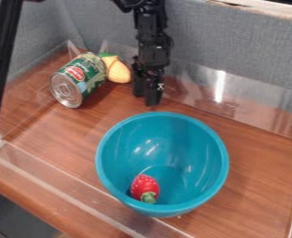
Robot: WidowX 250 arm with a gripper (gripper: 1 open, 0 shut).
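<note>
A black robot gripper [149, 85] points down near the back wall, right of a yellow fruit-like object [116, 69] and a tipped-over green can [78, 79]. The gap between its fingers is hard to make out, and no held object shows. A turquoise bowl [205, 163] stands in front, holding a red strawberry [145, 189] on its inside toward the near side.
The wooden surface [248, 158] is clear to the right of the bowl and left of it. A grey padded wall [235, 56] with a clear strip along its foot bounds the back. A dark post crosses the left edge.
</note>
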